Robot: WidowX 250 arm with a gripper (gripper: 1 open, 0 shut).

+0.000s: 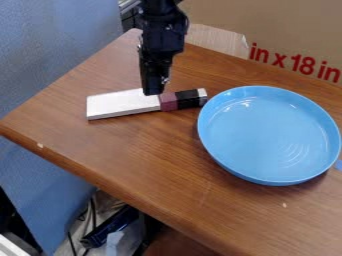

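Observation:
A flat bar, white along most of its length with a maroon and black right end, lies left of a large light blue plate on the wooden table. My black gripper points down from the top, its tips at the bar near where white meets maroon. Whether the fingers are open or shut on the bar cannot be made out.
The table is bare in front of the bar and at the left. A cardboard box with red print stands behind. The table's left edge borders a blue surface; cables hang below the front edge.

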